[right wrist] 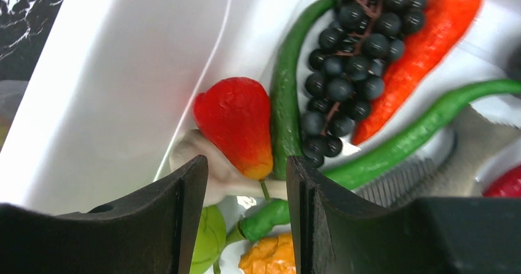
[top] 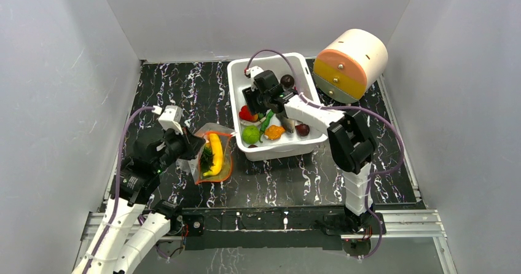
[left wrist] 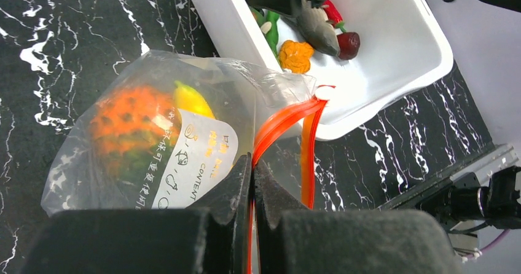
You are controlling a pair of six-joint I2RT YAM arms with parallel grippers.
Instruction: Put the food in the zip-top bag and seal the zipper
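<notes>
A clear zip top bag (left wrist: 203,80) with an orange zipper rim (left wrist: 284,115) holds a yellow banana (top: 215,154), an orange textured piece (left wrist: 132,123) and something green. My left gripper is shut on the bag's rim, and the mouth gapes to the right of it. Over the white bin my right gripper is open, its fingers apart, with nothing gripped. Below and between its fingertips in the right wrist view lies a red and yellow fruit (right wrist: 236,120), resting on a pale piece of food (right wrist: 212,169) against the bin wall.
The white bin (top: 276,154) holds more food: black grapes (right wrist: 356,65), a green pepper (right wrist: 285,90), a green fruit (top: 250,134) and an orange lump (top: 274,133). A rounded drawer box (top: 356,59) stands at the back right. Clear dark tabletop lies in front of the bin.
</notes>
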